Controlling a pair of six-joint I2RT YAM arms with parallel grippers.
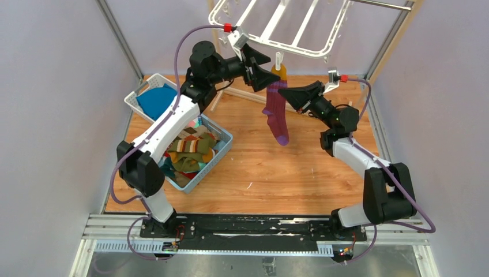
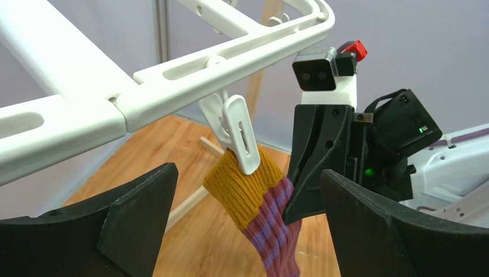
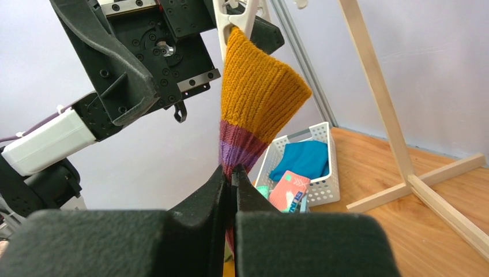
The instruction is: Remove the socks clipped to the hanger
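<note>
A purple sock (image 1: 275, 115) with a mustard cuff (image 2: 242, 187) hangs from a white clip (image 2: 242, 133) on the hanger (image 1: 311, 52). My right gripper (image 1: 284, 92) is shut on the sock just below the cuff; in the right wrist view the fabric runs between its fingers. My left gripper (image 1: 259, 66) stands open beside the clip, slightly to its left in the top view; in the left wrist view its fingers frame the clip and cuff, with nothing held.
A light-blue basket (image 1: 222, 151) of mixed socks and a white basket (image 1: 134, 105) with blue cloth sit at the left. A wooden stand (image 3: 380, 92) stands behind the sock. The front middle of the table is clear.
</note>
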